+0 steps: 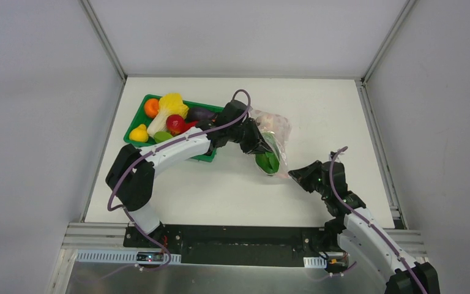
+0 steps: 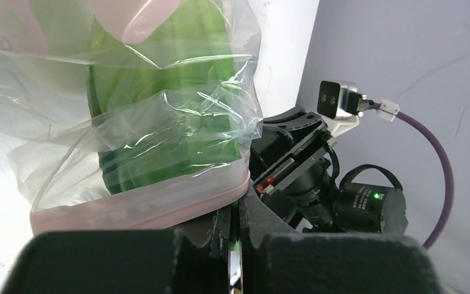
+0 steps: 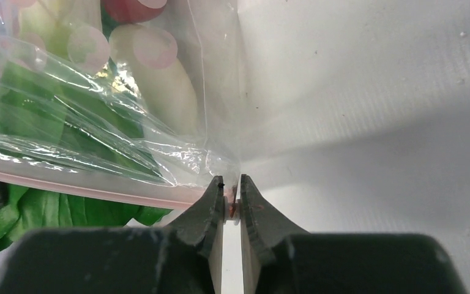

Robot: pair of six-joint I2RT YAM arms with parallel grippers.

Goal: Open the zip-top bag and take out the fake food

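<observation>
A clear zip top bag [image 1: 275, 122] with pink dots lies right of centre on the table. Through its plastic show green leaves [image 2: 177, 73] and pale food. In the right wrist view, green leaf [image 3: 67, 211] sticks out past the bag's pinkish opening edge. My right gripper is shut on the end of that edge. At the leaf in the top view, my left gripper [image 1: 268, 151] is shut. A green sliver shows at its fingertips in the left wrist view; whether they grip it I cannot tell.
At the back left, a green tray [image 1: 136, 119] holds several pieces of fake food, including an orange [image 1: 152, 108], a lemon [image 1: 139, 133] and an eggplant [image 1: 201, 114]. My left arm passes over its right end. The front and far right of the table are clear.
</observation>
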